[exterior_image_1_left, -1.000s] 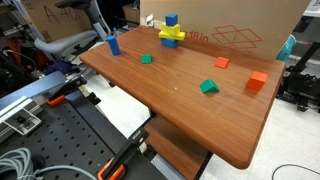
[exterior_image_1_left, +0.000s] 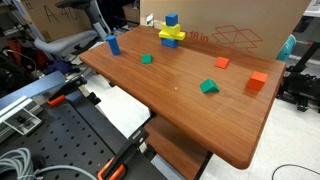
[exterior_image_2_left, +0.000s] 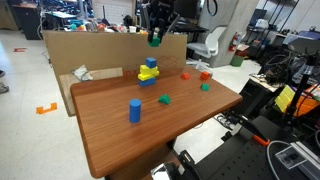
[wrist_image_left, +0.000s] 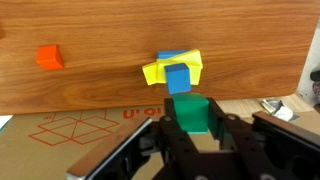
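High over the table's back edge, my gripper (exterior_image_2_left: 156, 34) is shut on a green block (exterior_image_2_left: 154, 41), which shows as a square green face in the wrist view. Below it stands a stack: a blue block (exterior_image_2_left: 150, 82) at the bottom, yellow pieces (exterior_image_2_left: 148, 73) in the middle and a blue cube (exterior_image_2_left: 151, 63) on top. From the wrist, the blue cube (wrist_image_left: 178, 77) lies just beyond the green block, offset from it. In exterior view 1 the stack's top cube (exterior_image_1_left: 171, 20) shows clearly, but the gripper is out of frame.
A blue cylinder (exterior_image_2_left: 135, 110) stands toward the table's left end. Green pieces (exterior_image_1_left: 209, 86), an orange cube (exterior_image_1_left: 257, 80) and a flat red-orange piece (exterior_image_1_left: 222, 63) lie about the wooden table (exterior_image_1_left: 170, 90). Behind the stack rises a cardboard panel (exterior_image_2_left: 105, 48).
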